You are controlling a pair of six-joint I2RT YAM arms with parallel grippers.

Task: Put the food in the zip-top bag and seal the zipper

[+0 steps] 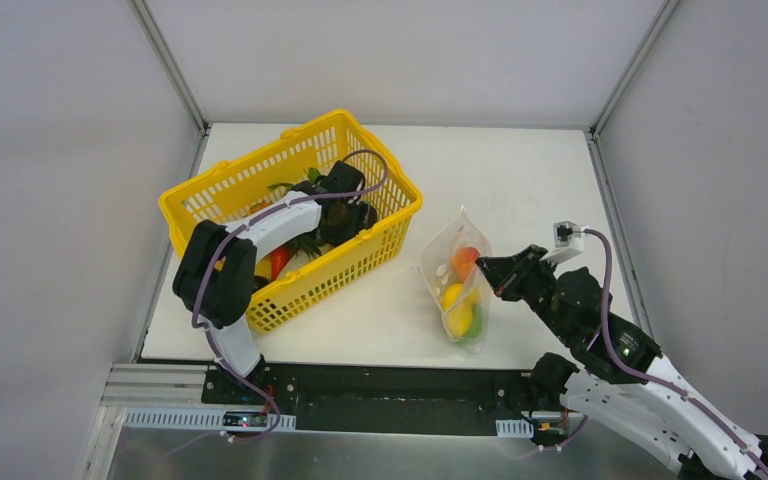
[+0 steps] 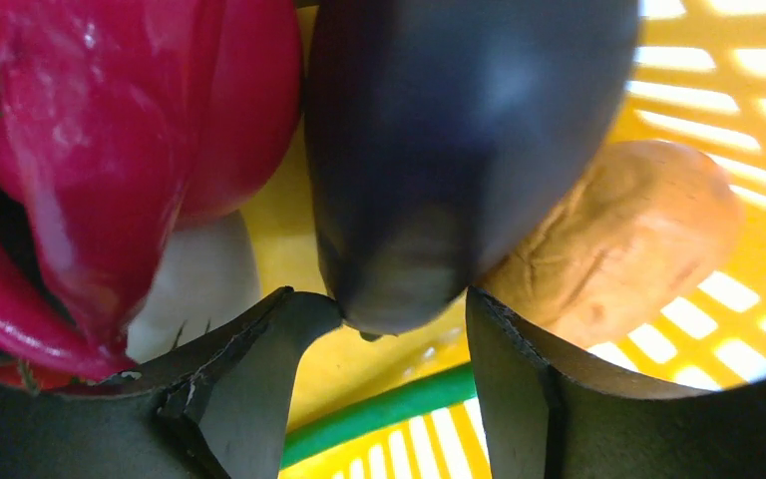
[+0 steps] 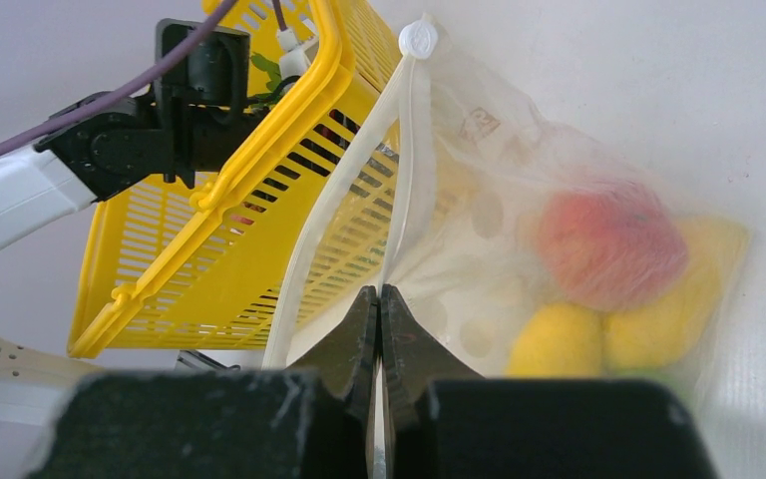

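Note:
Inside the yellow basket [image 1: 290, 285], my left gripper is open at the lower end of a dark eggplant [image 2: 459, 130]. The eggplant's tip shows at the gap between the fingers, not clamped. On the right of the table stands the clear zip top bag [image 3: 504, 200], its mouth parted. A red-orange fruit [image 3: 613, 244] and yellow food [image 3: 559, 344] lie in the bag, with something green low down [image 1: 475, 322]. My right gripper is shut on one lip of the bag's mouth; the other lip hangs free to its left.
Round the eggplant are red peppers [image 2: 110, 150], a brown potato-like item [image 2: 628, 239] and a green stalk [image 2: 389, 409]. The basket's slotted walls rise close by. White table [image 1: 520, 165] lies bare behind the bag.

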